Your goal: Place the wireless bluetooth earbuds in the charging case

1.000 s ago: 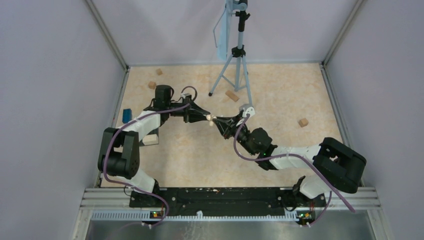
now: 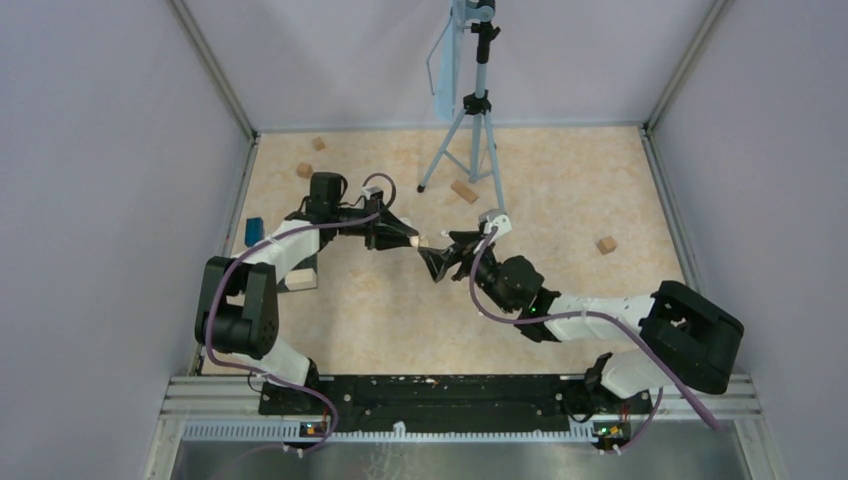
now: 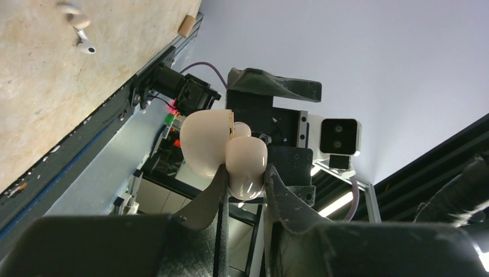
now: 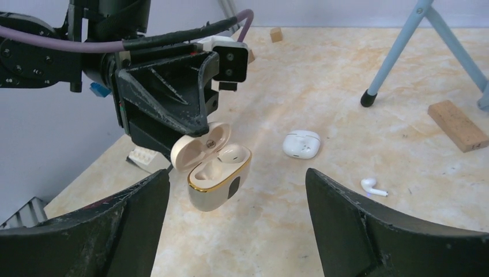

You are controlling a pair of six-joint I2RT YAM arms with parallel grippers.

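My left gripper [image 2: 410, 241] is shut on the cream charging case, held in the air with its lid open; the right wrist view shows the gold-rimmed body [image 4: 213, 187] and an earbud in one compartment, the other empty. My right gripper [image 2: 436, 256] stands open beside it, with nothing between its fingers. A white earbud lies on the table, also seen in the left wrist view [image 3: 85, 43]. A second white, rounded case-like object [image 4: 301, 144] lies on the table behind.
A tripod [image 2: 476, 150] stands at the back, near a wooden block [image 2: 463, 191]. More small blocks [image 2: 606, 245] lie around the edges, and a blue item [image 2: 254, 231] is at the left. The table's middle front is clear.
My right gripper has opened and moved slightly away from the case. My left gripper, with the case, has shifted slightly down in the top view.
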